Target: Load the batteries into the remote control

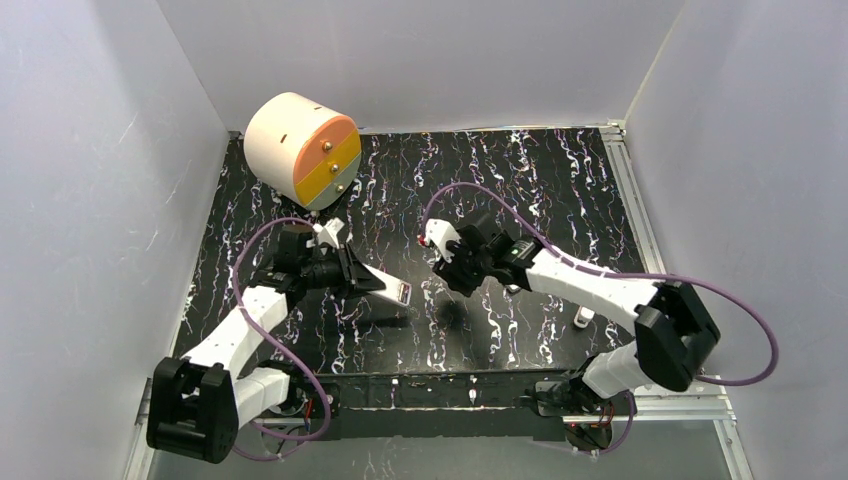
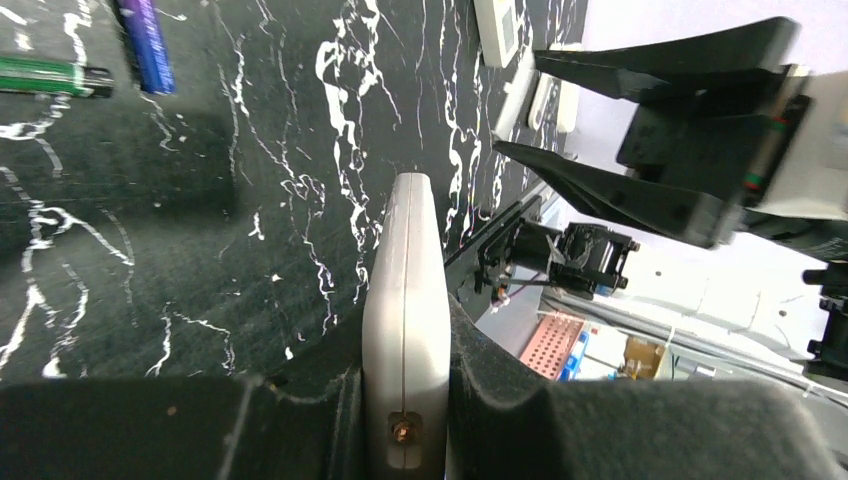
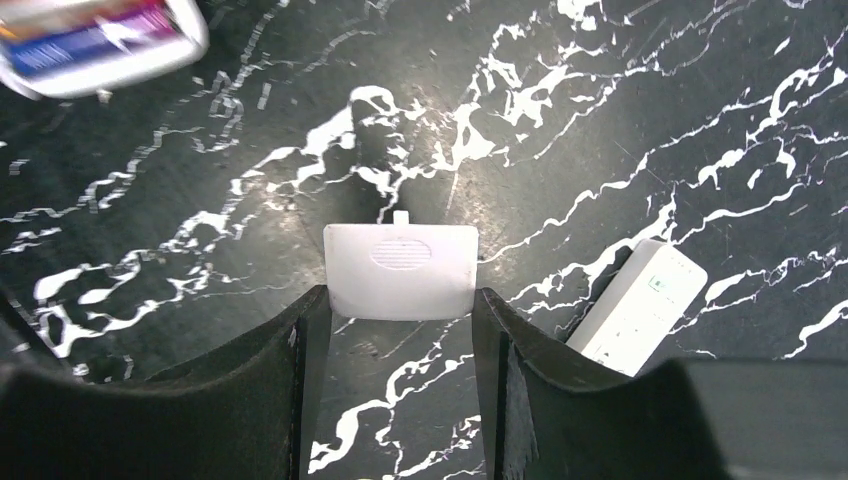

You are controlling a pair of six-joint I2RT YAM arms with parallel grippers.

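My left gripper point(image 1: 355, 275) is shut on the white remote, held over the table left of centre; in the right wrist view its battery compartment point(image 3: 105, 40) shows coloured batteries at the top left, blurred. My right gripper is shut on the white battery cover point(image 3: 400, 270), held level above the table right of the remote. A green cylinder point(image 2: 50, 78) and a blue cylinder point(image 2: 147, 45) show in the left wrist view, apparently loose batteries.
A white rectangular object point(image 3: 637, 305) lies on the marble table point(image 1: 470, 150), and another point(image 1: 584, 316) near its right front. A round three-colour drawer box point(image 1: 300, 150) stands at the back left. The back middle is clear.
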